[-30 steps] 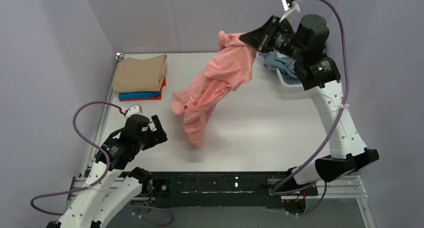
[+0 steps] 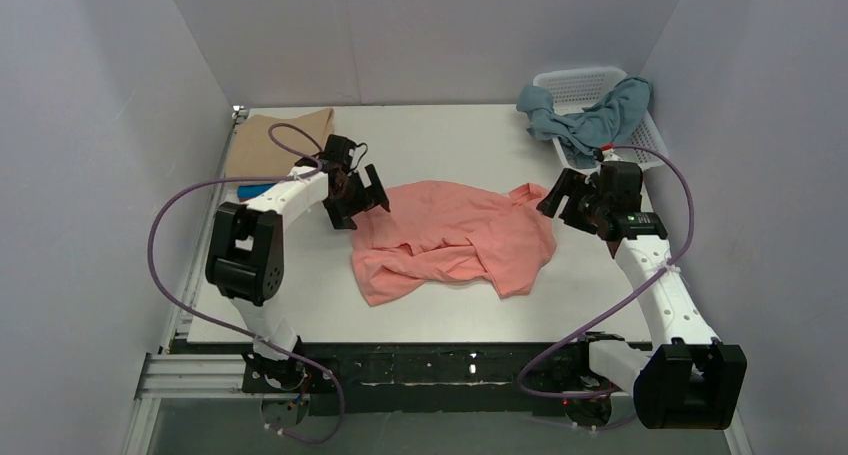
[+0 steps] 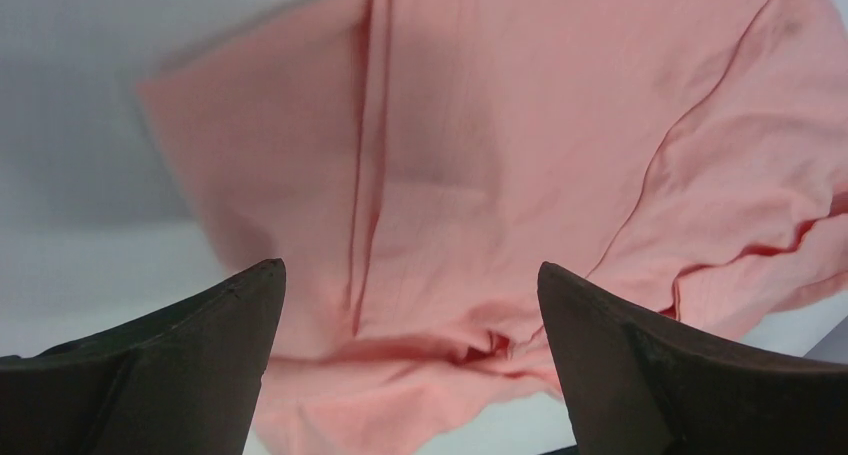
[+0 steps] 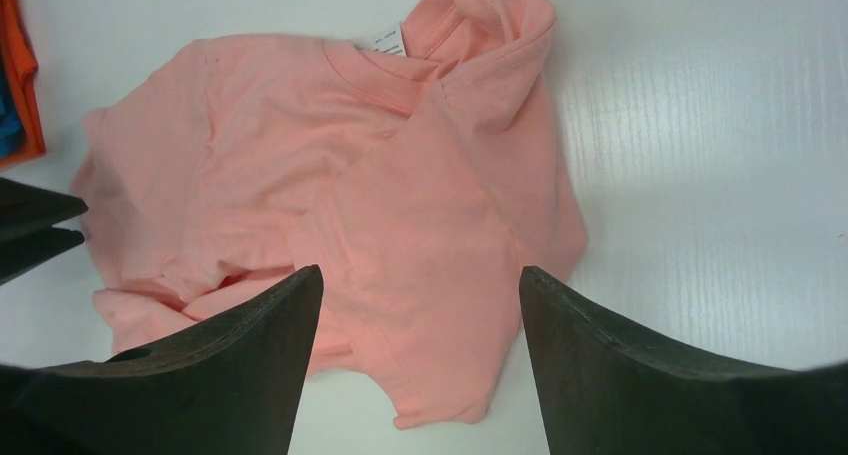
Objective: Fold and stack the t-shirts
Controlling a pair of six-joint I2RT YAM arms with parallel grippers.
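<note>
A salmon-pink t-shirt [image 2: 450, 225] lies spread but rumpled across the middle of the table, with folds along its front side. Over its left end hovers my left gripper [image 2: 382, 187], open, and in the left wrist view the cloth [image 3: 480, 175] passes below its parted fingers [image 3: 170, 360]. My right gripper [image 2: 550, 205] is open just beside the shirt's right end. In the right wrist view the collar with a white tag [image 4: 390, 41] shows at the far side, and nothing is between the fingers.
Folded shirts, with a tan one [image 2: 265, 145] on top and a blue one below, are stacked at the back left, partly behind my left arm. A white basket [image 2: 585, 80] holding blue-grey cloth [image 2: 600, 120] stands at the back right. Bare table [image 2: 440, 140] lies behind the shirt.
My right gripper has lowered the pink shirt onto the table, let it go and drawn slightly rightward. The left arm has swung from the front left up to the shirt's left end.
</note>
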